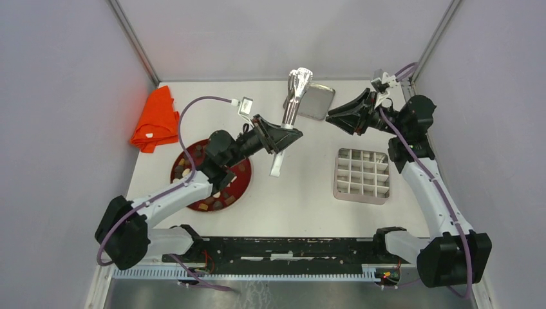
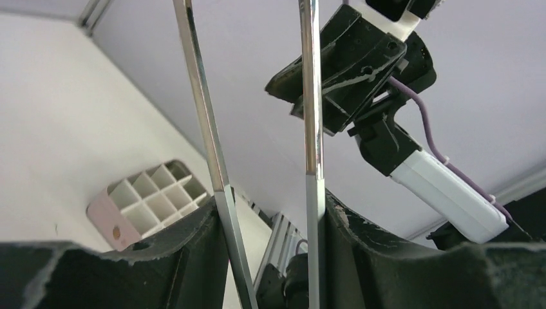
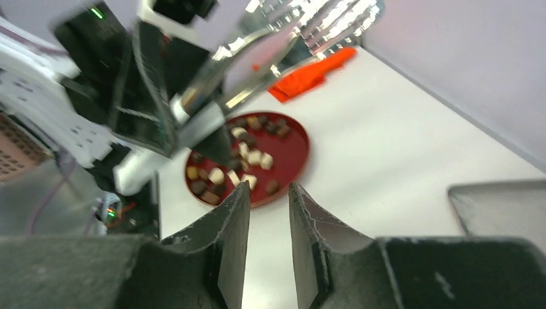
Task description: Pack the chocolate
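Observation:
Long metal tongs (image 1: 293,106) with slotted heads are held by my left gripper (image 1: 290,142) above the middle of the table. Seen from the left wrist, the two tong arms (image 2: 311,96) run up between the fingers and stand apart. My right gripper is partly open, its fingers holding nothing, in the air right of the tongs. Chocolates (image 3: 254,158) lie on a round red plate (image 3: 299,151) at the left, partly covered by the left arm in the top view. At the right, a pinkish compartment box (image 1: 360,198) stands with its visible cells empty.
A grey metal tray or lid (image 1: 318,102) lies at the back of the table, partly behind the tongs. An orange cloth (image 1: 156,121) is at the back left. Bare white table (image 1: 293,209) lies between plate and box.

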